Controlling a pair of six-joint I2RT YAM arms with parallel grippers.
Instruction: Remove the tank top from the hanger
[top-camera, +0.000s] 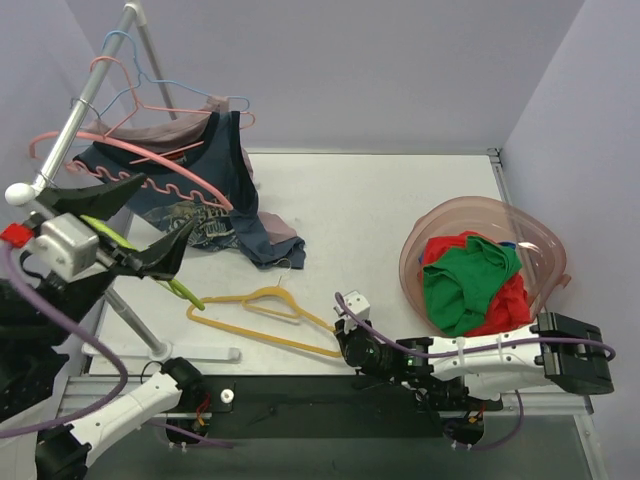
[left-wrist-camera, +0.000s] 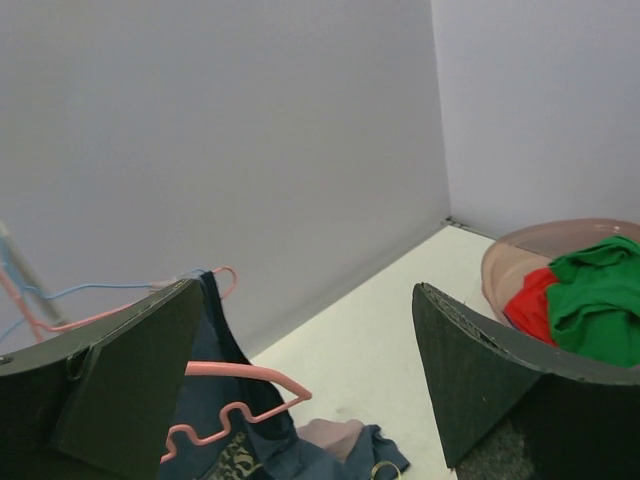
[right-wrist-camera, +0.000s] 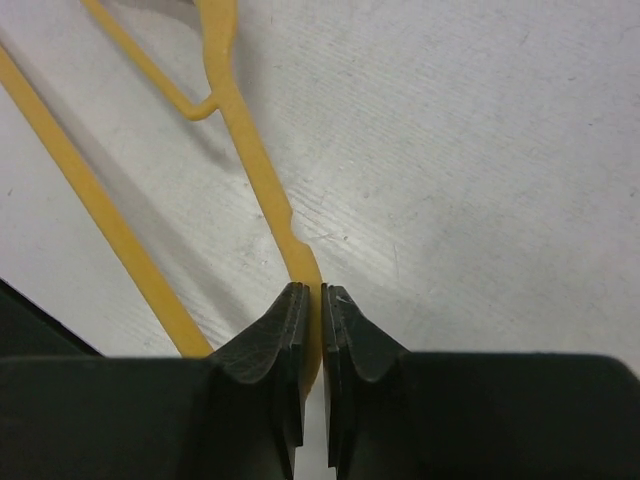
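A navy tank top (top-camera: 200, 190) with a printed front hangs among pink hangers (left-wrist-camera: 250, 372) on the rack, its lower part spilling onto the white surface. My left gripper (top-camera: 135, 225) is open, high at the rack's left, by a green hanger (top-camera: 180, 290), with nothing between its fingers. My right gripper is shut on a yellow hanger (right-wrist-camera: 260, 170) low over the white surface, in front of the tank top.
A translucent basket (top-camera: 420, 220) with red and green cloths stands on the right. The rack's pole (top-camera: 75, 120) runs along the left. The white surface (top-camera: 340, 210) is clear in the middle.
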